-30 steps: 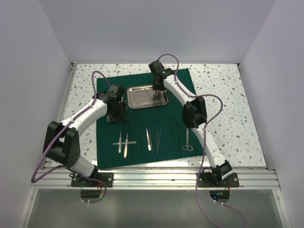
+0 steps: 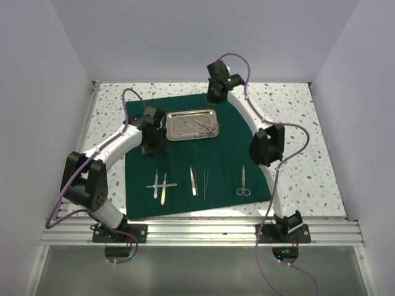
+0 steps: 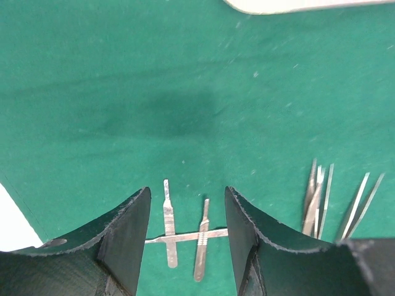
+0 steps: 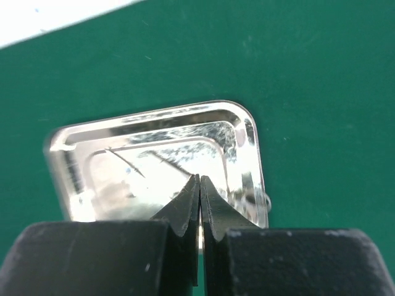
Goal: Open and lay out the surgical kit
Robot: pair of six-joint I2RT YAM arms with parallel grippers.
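Note:
The metal tray [image 2: 176, 132] lies on the green cloth at the back, still holding a hemostat forceps [image 2: 203, 124] and other instruments bunched at its right side. Beyond the tray's back right corner hangs my right gripper [image 2: 213, 101]. In the right wrist view, that gripper has its fingertips together with nothing between them. Blurred thin instruments [image 4: 170, 161] show in the tray outside its fingers, partly hidden by them. My left gripper is open and empty, over bare cloth in front of the tray's left end.
Laid out on the front cloth are crossed scalpel handles [image 2: 163, 188], pointed instruments [image 2: 193, 181], slim tweezers [image 2: 205, 185] and scissors [image 2: 243, 180]. Cloth between the tray and this row is clear, as is the speckled table [image 2: 308, 148] at right.
My right gripper closed at the tray's right side without catching the hemostat forceps. My right gripper has moved back and right, away from the forceps. The forceps remains in the tray. The left arm has shifted slightly.

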